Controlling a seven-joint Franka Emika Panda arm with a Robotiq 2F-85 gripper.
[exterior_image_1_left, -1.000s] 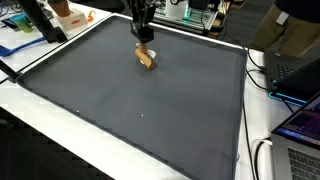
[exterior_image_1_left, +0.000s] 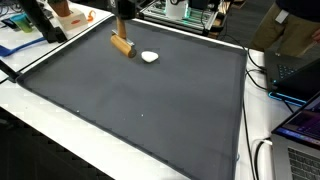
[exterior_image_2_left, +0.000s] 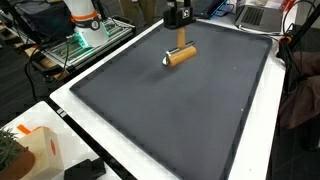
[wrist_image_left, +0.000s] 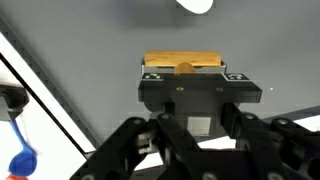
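Note:
A wooden mallet hangs above the grey board, its cylindrical head (exterior_image_1_left: 122, 46) down and its handle (exterior_image_1_left: 121, 28) pointing up into my gripper (exterior_image_1_left: 122, 13). From the opposite side, the head (exterior_image_2_left: 180, 55) shows below the dark gripper (exterior_image_2_left: 181, 22), with a length of handle between them. The wrist view has the head (wrist_image_left: 182, 58) lying crosswise past the fingers, and the handle end (wrist_image_left: 184, 69) between the fingers. My gripper is shut on the handle. A small white round object (exterior_image_1_left: 149, 57) lies on the board to the right of the mallet, apart from it.
Most of the grey board (exterior_image_1_left: 150, 105) is clear. A laptop (exterior_image_1_left: 295, 75) stands beyond its right edge in exterior view 1, with cables. Blue utensils (exterior_image_1_left: 20, 25) lie at the far left. A white box (exterior_image_2_left: 38, 150) occupies the lower left corner of exterior view 2.
In exterior view 1, the mallet has gone left from beside the white object and higher in the picture. The white object, partly hidden before, now shows clear of the mallet.

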